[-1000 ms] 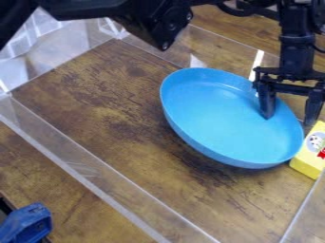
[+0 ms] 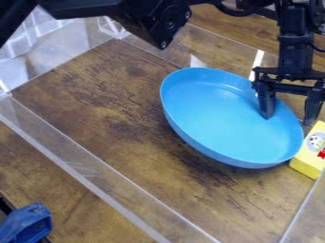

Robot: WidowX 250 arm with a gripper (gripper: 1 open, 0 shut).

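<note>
A large blue bowl (image 2: pixel 210 119) sits tilted toward the right side of the wooden tray's floor. My black gripper (image 2: pixel 290 102) is at its right rim, one finger inside the bowl and the other outside near the rim. Whether the fingers are closed on the rim is hard to tell.
A yellow box (image 2: pixel 306 162) with a printed face lies under the bowl's right edge. Transparent walls border the wooden surface (image 2: pixel 89 104). A blue plastic clamp (image 2: pixel 23 224) is at the lower left. The left of the surface is clear.
</note>
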